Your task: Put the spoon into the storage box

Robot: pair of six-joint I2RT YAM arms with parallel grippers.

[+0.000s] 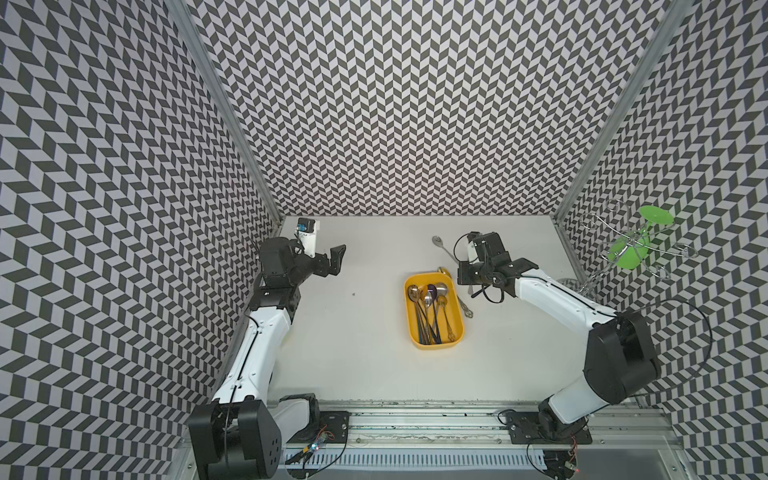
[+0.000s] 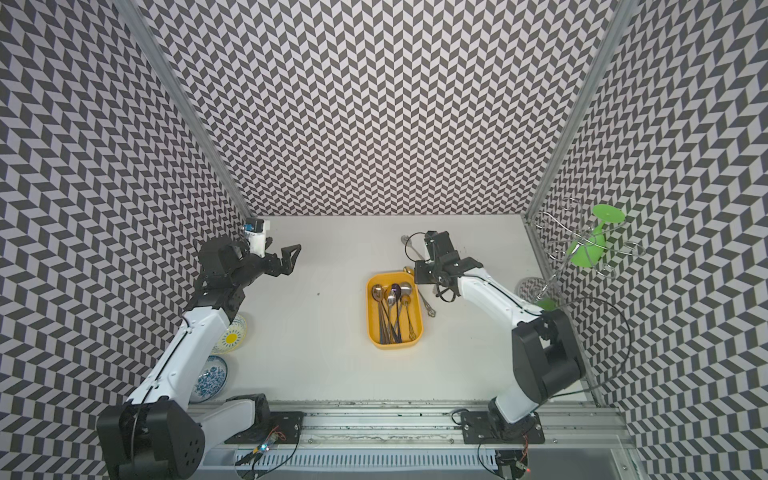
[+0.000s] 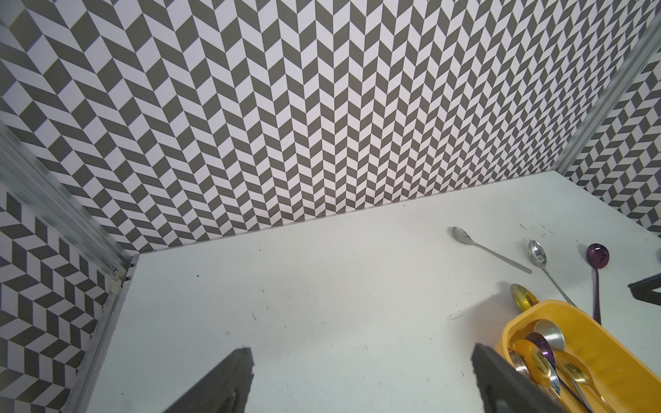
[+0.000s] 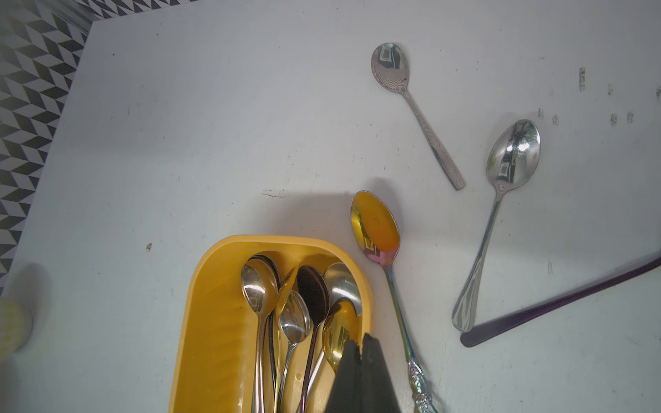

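A yellow storage box [image 1: 407, 316] stands mid-table with several spoons in it. Outside its right wall in the right wrist view lies a spoon with a golden bowl [image 4: 375, 223] and an ornate iridescent handle [image 4: 402, 323]. Over the box's right side, my right gripper has its fingertips together, and nothing shows between them; the golden spoon's handle passes to their right, apart in that view. Two silver spoons [image 4: 390, 66] [image 4: 513, 155] and a purple handle [image 4: 561, 299] lie farther off. My left gripper is open and empty, away at the left.
Bare table [image 1: 360, 344] spreads left of the box. A wire rack with green discs [image 1: 630, 249] stands at the right wall. Plates [image 2: 230, 334] lie beside the left arm.
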